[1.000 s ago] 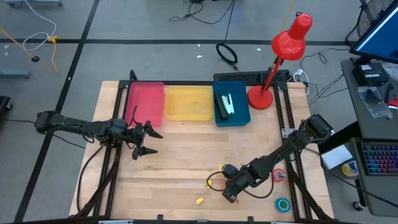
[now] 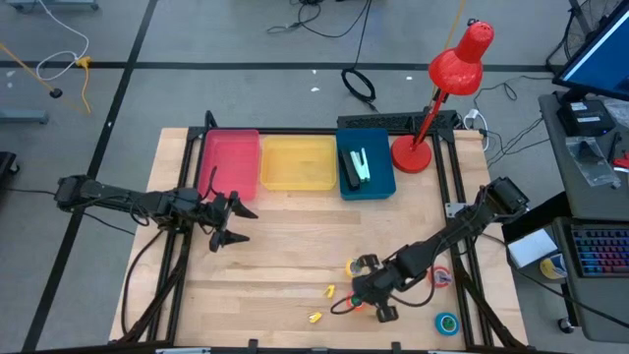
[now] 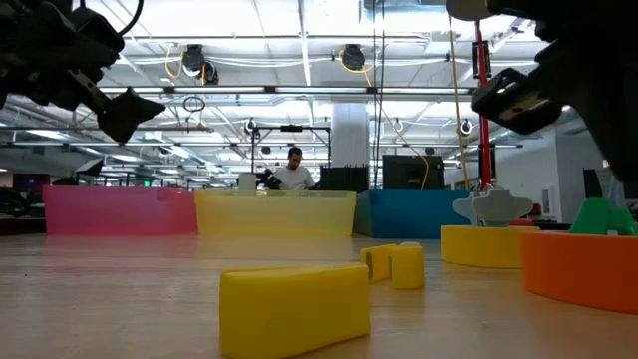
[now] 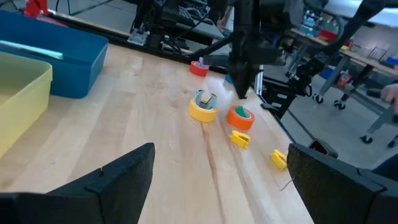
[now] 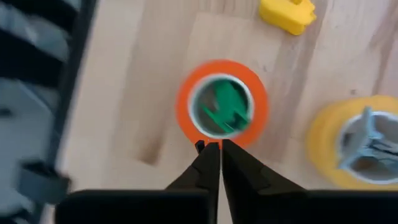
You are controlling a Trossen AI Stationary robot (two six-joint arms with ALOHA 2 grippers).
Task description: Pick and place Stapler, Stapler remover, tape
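My right gripper is shut, nothing between its fingers, above the orange tape roll [image 5: 185, 112]. A green staple remover [image 5: 229, 107] rests inside that roll. Beside it lies a yellow tape roll [image 4: 202, 114] holding a grey-blue staple remover [image 4: 203, 99]. Two small yellow objects [image 2: 330, 291] [image 2: 314, 317] sit on the table to the left of the right gripper. Farther right are a red roll [image 2: 433, 273] and a teal one [image 2: 447, 324]. My left gripper [image 2: 244, 224] hangs empty and open over the table's left side.
Along the back stand pink [image 2: 232, 157], yellow [image 2: 298, 162] and blue [image 2: 379, 187] bins. The blue one holds a mint stapler [image 2: 360, 165] and a black one [image 2: 349, 169]. A red lamp [image 2: 411, 154] stands beside it. The table's middle is clear.
Remover and orange roll remain on the table. The left arm is unmoved.
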